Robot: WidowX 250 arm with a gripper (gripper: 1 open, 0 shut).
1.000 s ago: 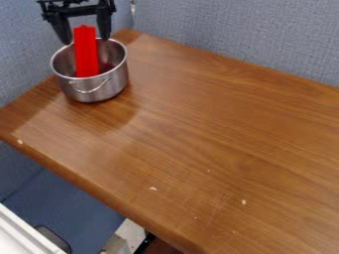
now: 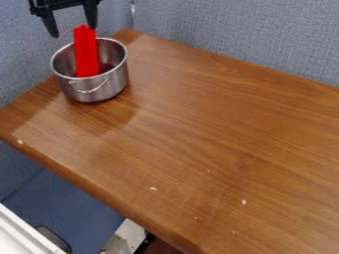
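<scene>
A tall red block [image 2: 86, 52] stands upright inside a steel pot [image 2: 105, 82] at the back left corner of the wooden table, its top above the rim. My black gripper [image 2: 71, 27] is at the top left edge of the view, above and left of the block, open, with its fingers apart and only partly in frame.
The rest of the table [image 2: 219, 139] is bare apart from a few small specks. Grey padded walls line the back and left. A white item [image 2: 20, 240] lies low at the bottom left, off the table.
My gripper has moved up and to the left, away from the red block. The block and pot look unmoved.
</scene>
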